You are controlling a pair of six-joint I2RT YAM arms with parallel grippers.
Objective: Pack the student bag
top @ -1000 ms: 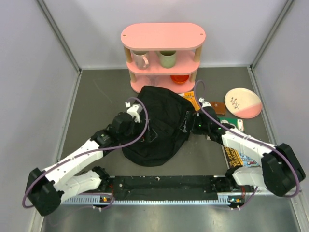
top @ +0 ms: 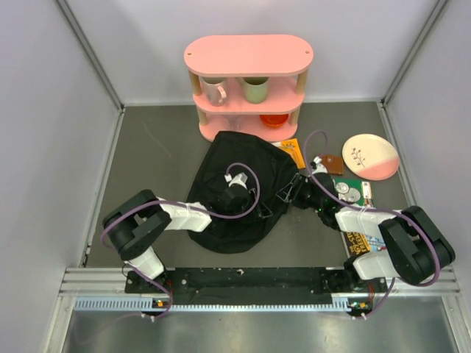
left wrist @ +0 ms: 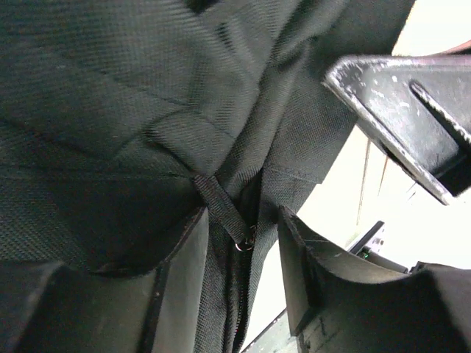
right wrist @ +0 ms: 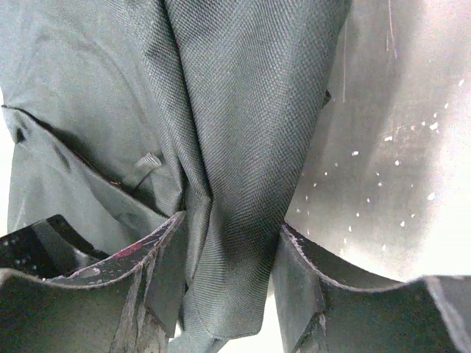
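The black student bag point(top: 228, 229) lies flat in the middle of the table. Over its right part hangs my left gripper point(top: 259, 205), pointing down and part open. A zipper pull point(left wrist: 223, 212) and a strip of the bag lie between its fingers, with room at the sides. My right gripper point(top: 289, 190) reaches the bag's right edge from the right. In the right wrist view a fold of the bag point(right wrist: 239, 243) stands between its parted fingers; no firm grip shows. The inside of the bag is hidden.
At the back stands a pink shelf point(top: 249, 55) with two mugs and an orange bowl point(top: 274, 120). A plate point(top: 371, 157), a brown item point(top: 333, 163) and books point(top: 364, 241) lie on the right. Both grippers are close together. The left table area is clear.
The left gripper has swung rightward from the bag's left-middle to near the right gripper. The right gripper has moved only slightly, staying at the bag's edge. The bag has barely shifted.
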